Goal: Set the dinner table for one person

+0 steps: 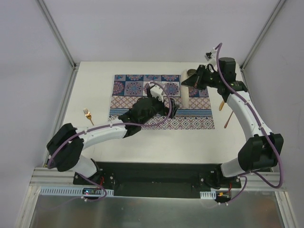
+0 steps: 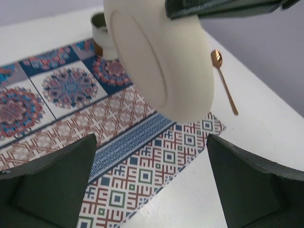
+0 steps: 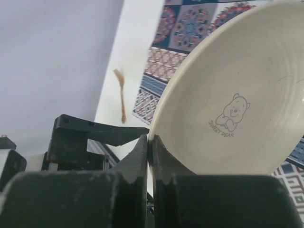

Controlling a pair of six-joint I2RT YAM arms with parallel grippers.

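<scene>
A cream plate with a bear drawing, seen face-on in the right wrist view, hangs nearly edge-on above the patterned placemat. My right gripper is shut on its rim. My left gripper is open over the middle of the mat, just left of the plate, with nothing between its fingers. In the left wrist view the plate looms above those fingers.
A metal cup stands at the mat's back right, partly hidden. A gold fork lies on the bare table at left; a spoon and another utensil lie at right. The front table is clear.
</scene>
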